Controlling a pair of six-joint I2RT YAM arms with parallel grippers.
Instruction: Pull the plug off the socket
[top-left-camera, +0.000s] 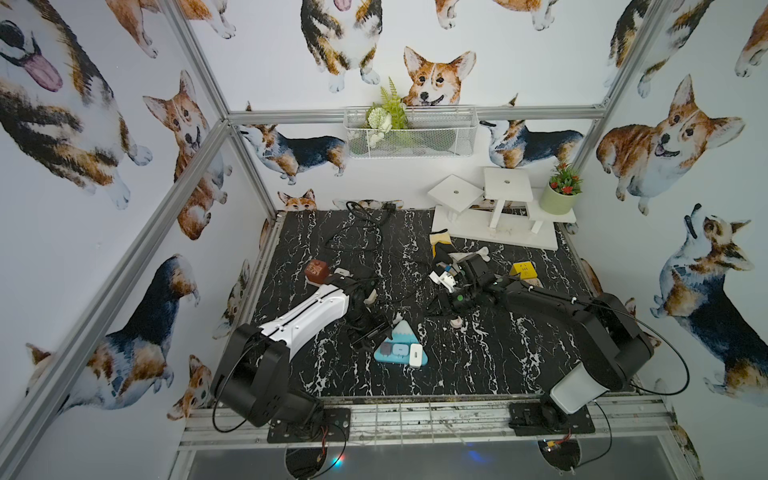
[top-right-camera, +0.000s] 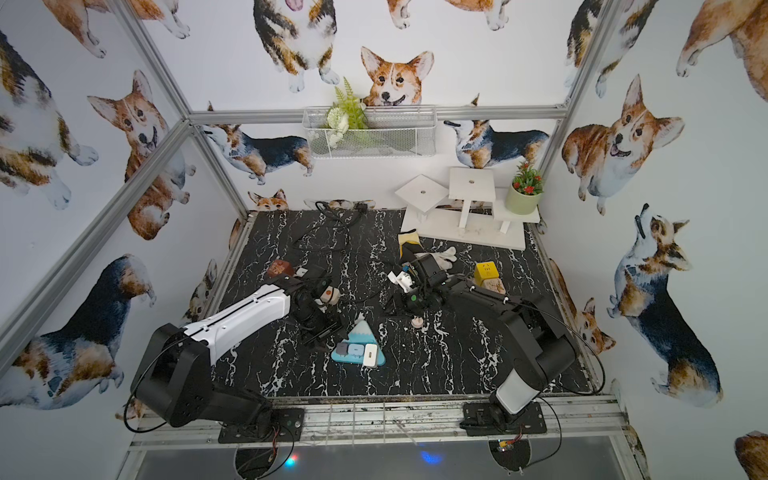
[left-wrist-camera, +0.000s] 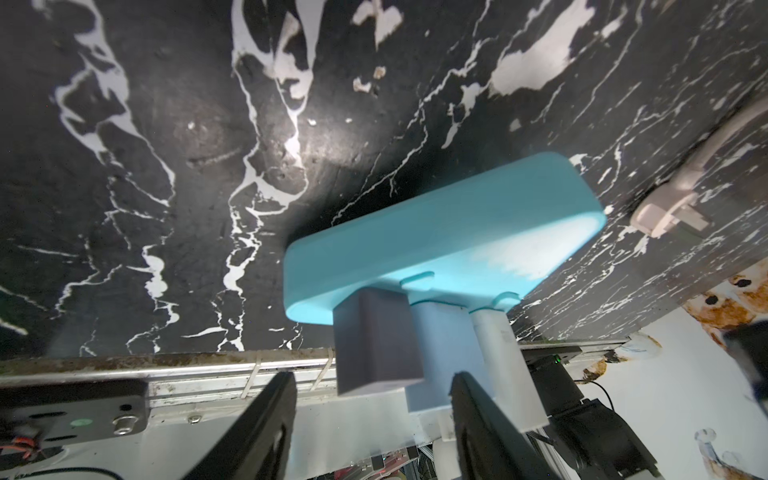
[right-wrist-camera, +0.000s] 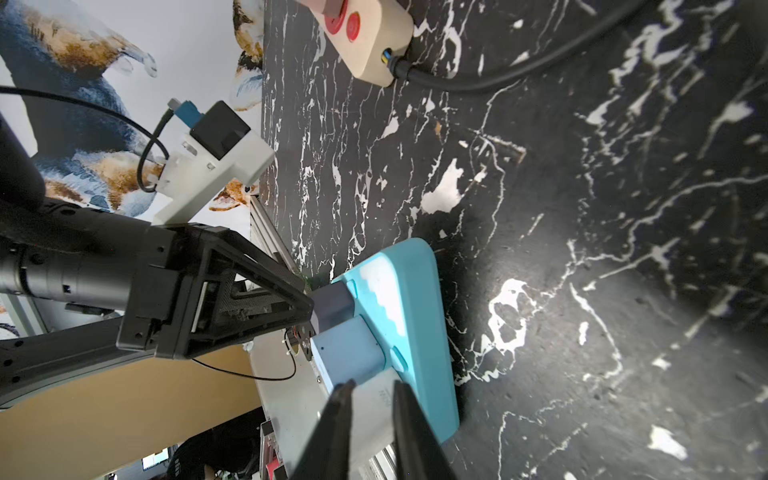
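Note:
A light-blue holder (left-wrist-camera: 448, 232) (right-wrist-camera: 420, 320) lies near the table's front with a grey block (left-wrist-camera: 376, 336), a pale-blue block (left-wrist-camera: 444, 352) and a white block (right-wrist-camera: 368, 420) in it. My left gripper is at the grey block and appears shut on it. My right gripper is part open above and beside the white block; whether anything is between its fingertips is unclear. A beige plug (left-wrist-camera: 664, 212) with a cable lies loose on the table beside the holder.
A power strip (right-wrist-camera: 368, 44) with red switches and a black cable lies on the table. Gloves (top-right-camera: 436, 260), a yellow cube (top-right-camera: 485, 272) and a white stand (top-right-camera: 424, 224) occupy the back right. Bare table surrounds the holder.

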